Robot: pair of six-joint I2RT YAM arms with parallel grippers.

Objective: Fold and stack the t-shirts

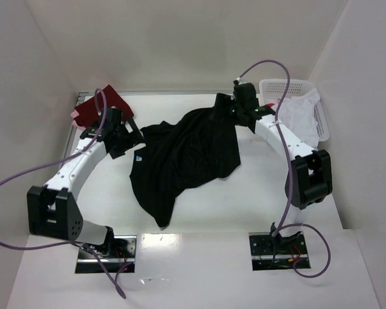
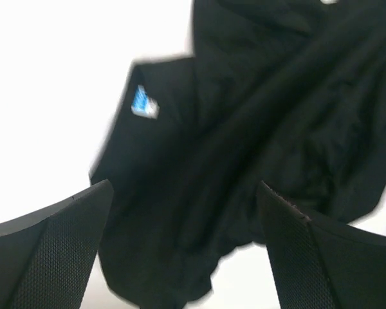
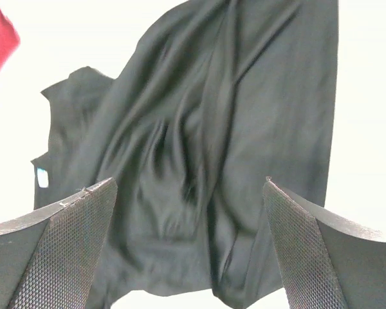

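A black T-shirt [image 1: 180, 154] lies rumpled and spread slantwise across the white table, with creases through its middle. A small blue-and-white label [image 2: 144, 103] shows near its left edge. My left gripper [image 1: 132, 140] hovers by the shirt's left edge, its fingers wide apart in the left wrist view and nothing between them. Over the shirt's far right end is my right gripper [image 1: 222, 108], open too, with cloth below its parted fingers [image 3: 67, 254]. A folded dark red shirt [image 1: 119, 103] rests at the back left on something pink, partly covered by the left arm.
In the back right corner stands a white basket [image 1: 322, 129] holding white cloth [image 1: 299, 119] and a bit of red cloth. Bare table [image 1: 244, 199] lies in front of the shirt on the right. Walls close in on both sides and behind.
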